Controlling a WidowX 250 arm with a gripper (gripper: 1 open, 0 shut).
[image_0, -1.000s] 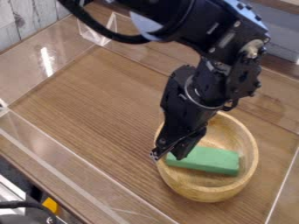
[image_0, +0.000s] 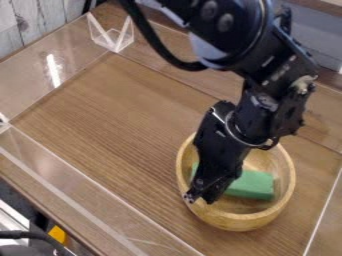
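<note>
A yellow-tan bowl (image_0: 238, 217) sits on the wooden table at the lower right, holding a green block (image_0: 251, 185). The black gripper (image_0: 197, 192) reaches down over the bowl's left side, its tips low by the rim and partly in front of the block's left part. It looks shut; whether anything is between its fingers is hard to tell, as the arm hides part of the bowl and block.
The wooden table (image_0: 100, 120) is clear to the left. Clear plastic edging runs along the left side and front, with a white bracket (image_0: 112, 38) at the back left and black cables at the lower left.
The arm's upper body has shifted and tilted, exposing more of the back of the table. The gripper's tips have moved slightly down, staying at the bowl's left side.
</note>
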